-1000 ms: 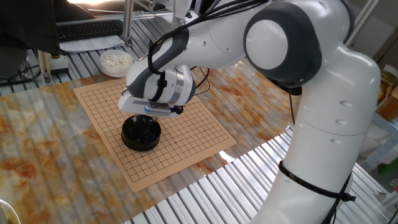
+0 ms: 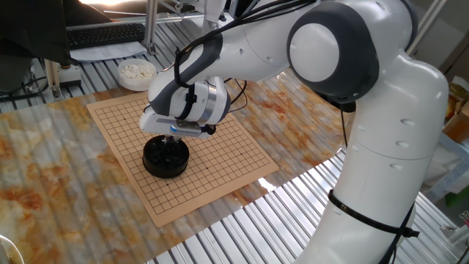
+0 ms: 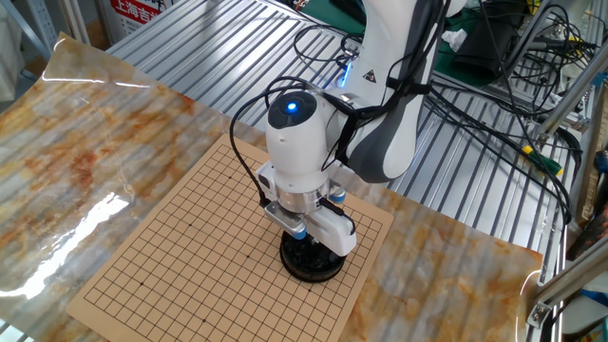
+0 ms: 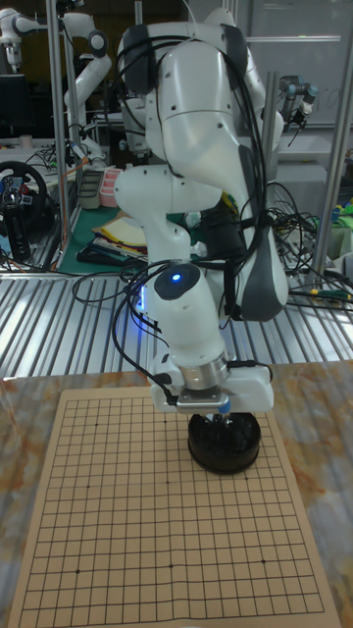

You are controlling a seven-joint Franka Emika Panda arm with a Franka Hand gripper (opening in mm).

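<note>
A round black bowl (image 2: 165, 159) of dark pieces stands on the gridded tan board (image 2: 220, 172). My gripper (image 2: 169, 139) points down at the bowl, its fingertips low at the opening on the far side in exterior view 1. From exterior view 2 the gripper's white body covers part of the bowl (image 3: 312, 271). In exterior view 3 the bowl (image 4: 224, 448) sits toward the right of the board (image 4: 115, 502), directly under the hand. The fingers are small and dark against the pieces, so their spacing and anything between them cannot be made out.
A clear tub of white pieces (image 2: 137, 73) stands behind the board, near a keyboard (image 2: 106, 34). Most of the board is bare. Marbled tabletop (image 3: 180, 109) surrounds it, with ribbed metal decking (image 3: 214, 47) beyond. Cables hang along the arm.
Over the last second, the fingertips have shifted slightly at the bowl's opening and show a little differently. The arm and bowl hold almost the same place.
</note>
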